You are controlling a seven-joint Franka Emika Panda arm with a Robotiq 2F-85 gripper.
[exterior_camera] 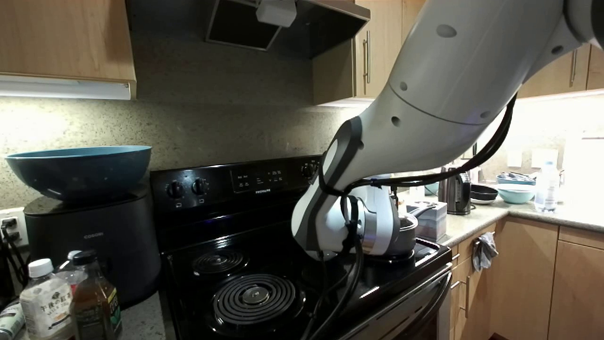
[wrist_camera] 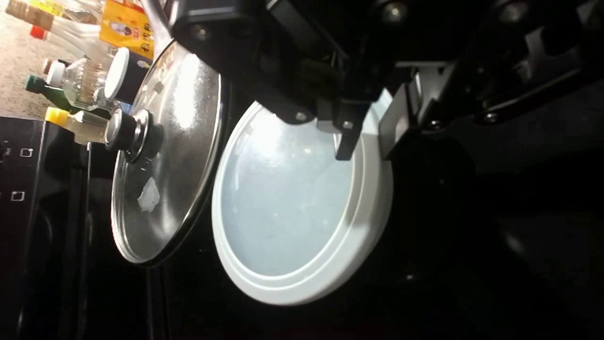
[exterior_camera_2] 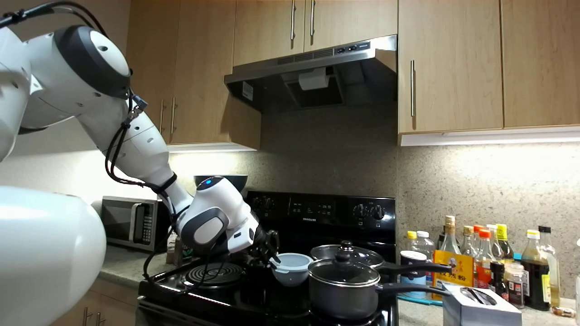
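Observation:
A pale blue-white bowl (exterior_camera_2: 292,269) is over the middle of the stove (exterior_camera_2: 255,296), left of the pots; whether it touches the cooktop I cannot tell. In the wrist view the bowl (wrist_camera: 286,209) looks empty. My gripper straddles its rim, one finger (wrist_camera: 346,144) inside the bowl and the other finger (wrist_camera: 395,127) outside. The fingers stand part open, with a gap still showing between the fingers. From the second exterior view, my gripper (exterior_camera_2: 273,261) meets the bowl's left side. The arm hides both bowl and gripper in the first exterior view.
A lidded saucepan (exterior_camera_2: 343,293) and a lidded pan (exterior_camera_2: 348,253) stand right of the bowl, handles pointing right. The pan's glass lid (wrist_camera: 167,164) is close beside the bowl. Bare coil burners (exterior_camera: 255,297) lie on the stove's left. Several bottles (exterior_camera_2: 484,255) crowd the right counter.

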